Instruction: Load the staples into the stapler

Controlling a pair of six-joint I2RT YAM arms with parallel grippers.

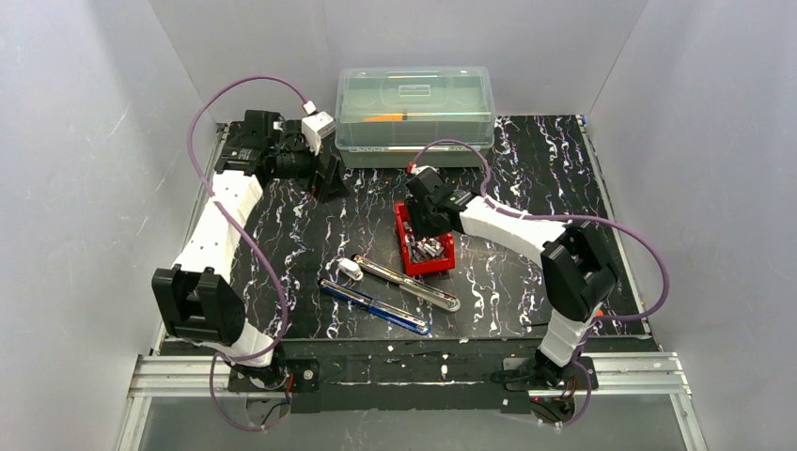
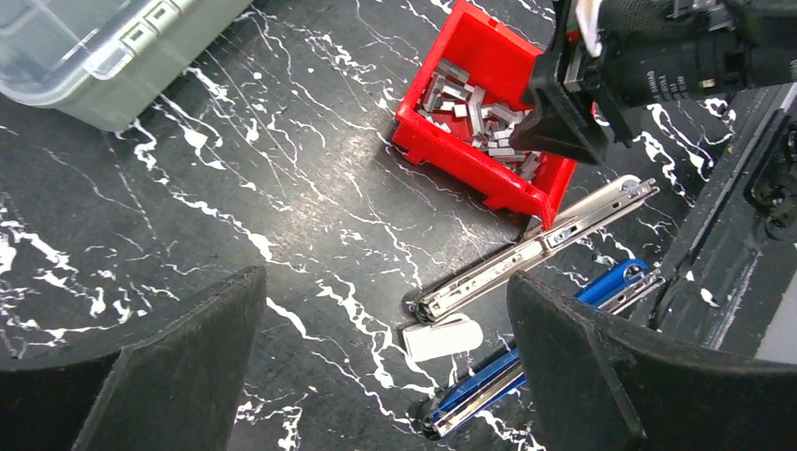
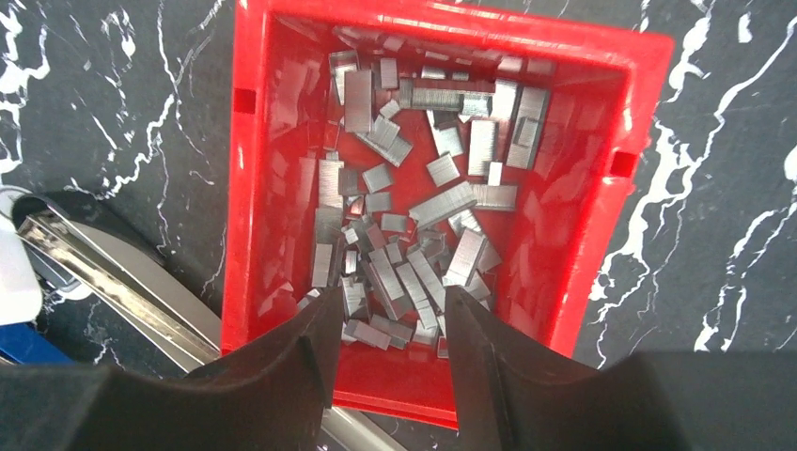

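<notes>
Loose strips of silver staples (image 3: 385,272) lie heaped in a red bin (image 3: 246,188). My right gripper points down into the bin's near part, its fingers apart over the staples with nothing seen held. In the left wrist view, a grey stapler (image 2: 536,252) lies opened out beside the bin. A blue stapler (image 2: 507,376), also opened out, is next to it. My left gripper hangs open and empty over bare table, left of the bin in the top view.
A small white object (image 1: 350,269) rests by the staplers' left ends. At the back stands a lidded clear-and-green box (image 1: 414,113). Purple cables (image 1: 648,249) loop beside both arms. Table to the right of the bin is mostly clear.
</notes>
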